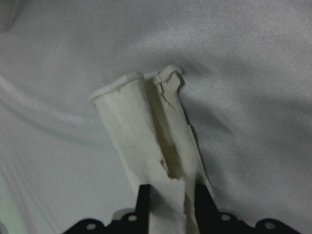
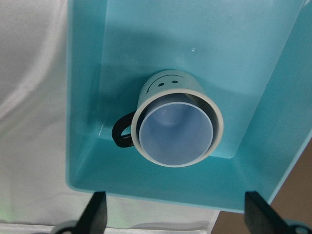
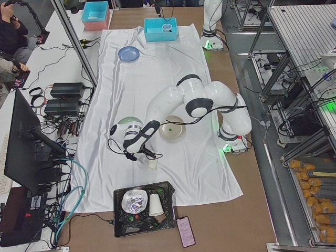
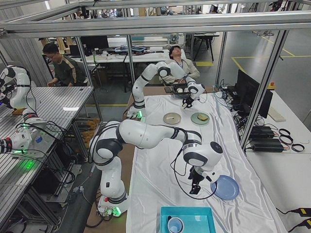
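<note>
A crumpled cream paper piece (image 1: pixel 131 117) lies on the white cloth. My left gripper is down over it, paper between the fingers; whether it grips is unclear. In the camera left view this gripper (image 3: pixel 142 156) is at the paper (image 3: pixel 152 164). My right gripper is open with nothing between its fingers, above the near edge of a blue bin (image 2: pixel 234 58). Inside that bin is a smiley mug (image 2: pixel 168 81) with a pale blue cup (image 2: pixel 175 134) in it.
A blue plate (image 3: pixel 128 53), a beige plate (image 3: pixel 171 131) and a partly hidden green plate (image 4: pixel 200 118) are on the cloth. A black tray (image 3: pixel 123 226) with foil and a white cup stands at one end, beside a phone (image 3: pixel 186 231).
</note>
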